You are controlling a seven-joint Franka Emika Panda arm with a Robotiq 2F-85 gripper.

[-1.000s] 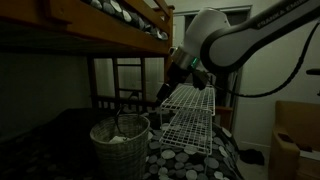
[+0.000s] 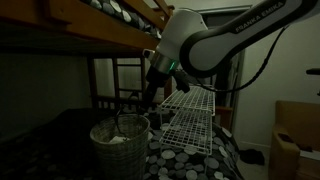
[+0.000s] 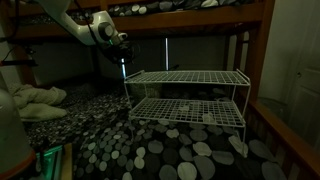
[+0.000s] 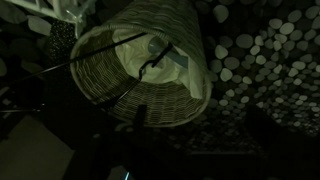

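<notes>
A wicker basket [image 2: 120, 145] stands at the left in exterior view 1. The wrist view looks into its mouth, where pale cloth-like contents [image 4: 175, 68] lie inside the basket [image 4: 192, 108] with dark straps across them. My gripper [image 2: 149, 96] hangs above and just right of the basket's rim in exterior view 1. Its dark fingers stand apart at the bottom of the wrist view, open, with nothing seen between them. In exterior view 2 the gripper [image 3: 124, 42] is high at the left, small and dim; the basket is not clear there.
A white two-tier wire rack [image 3: 190, 77] stands on a dark bedspread with grey pebble dots [image 3: 150, 148]. A bunk rail [image 2: 85, 25] runs overhead at the left. A brown chair [image 2: 292, 130] is at the right. The light is dim.
In exterior view 1 the arm and gripper have moved left, from over the rack toward the basket. The basket and rack have stayed put.
</notes>
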